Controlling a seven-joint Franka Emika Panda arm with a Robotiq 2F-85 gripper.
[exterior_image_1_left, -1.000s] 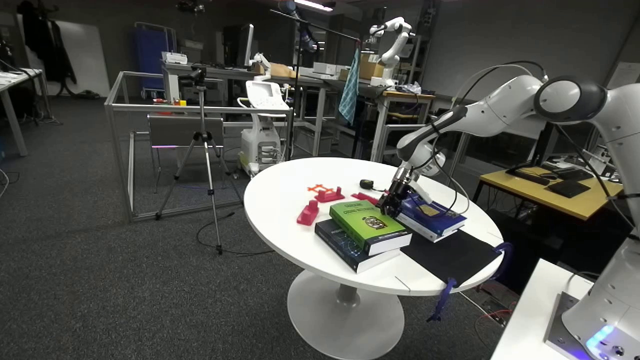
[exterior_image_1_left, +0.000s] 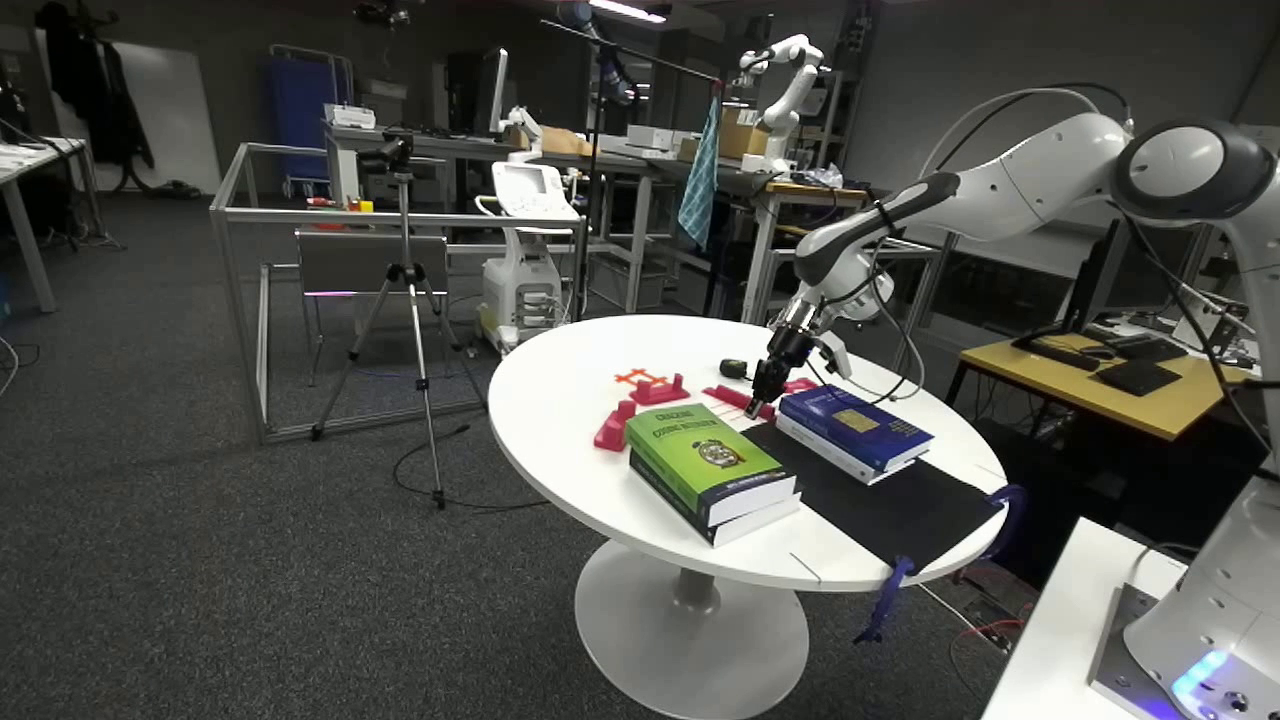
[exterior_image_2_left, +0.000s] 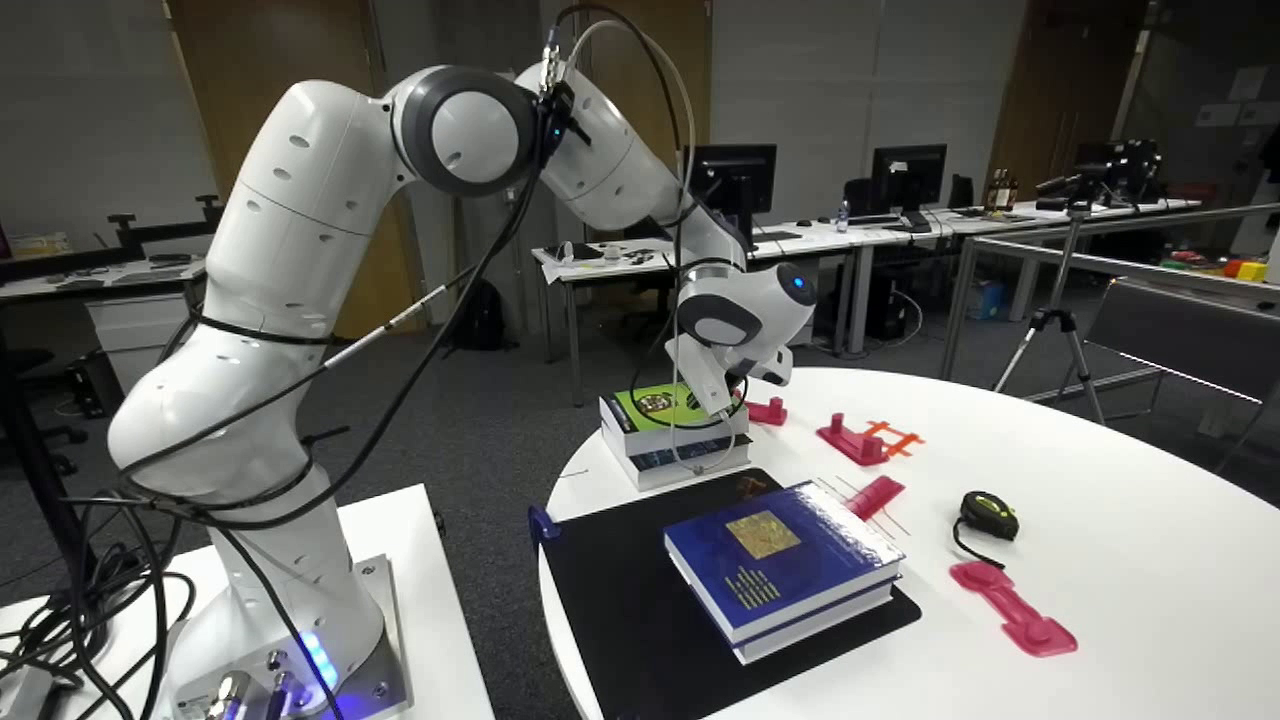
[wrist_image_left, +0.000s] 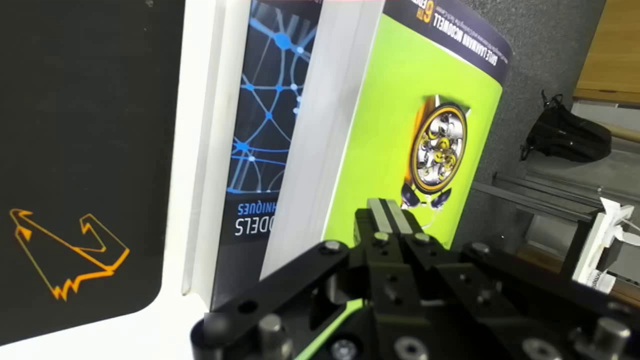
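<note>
A green book (exterior_image_1_left: 708, 446) with a clock picture lies flat on a dark book (exterior_image_1_left: 663, 488), forming one stack. In the wrist view, a strip of the dark cover (wrist_image_left: 270, 102) is bare along the left side, where the green book is set back. My gripper is shut, its two fingertips together with nothing between them. It appears in front of the green cover (wrist_image_left: 366, 150) in that view; how far above it, I cannot tell. Exterior view 1 has the gripper (exterior_image_1_left: 756, 408) just past the stack's far corner, and exterior view 2 hides its tips.
Blue books (exterior_image_2_left: 768, 546) lie stacked on the black mat (exterior_image_2_left: 624, 612), close to the gripper. Red plastic parts (exterior_image_1_left: 657, 390), an orange lattice (exterior_image_2_left: 896, 438) and a tape measure (exterior_image_2_left: 990, 516) occupy the white table (exterior_image_1_left: 558, 384). Its left side is clear.
The green book has slid left across the dark book in exterior view 1, uncovering a strip of dark cover. My gripper, earlier at the green book's edge, has come clear of it. Its fingers closed just now but missed the green book and caught nothing.
</note>
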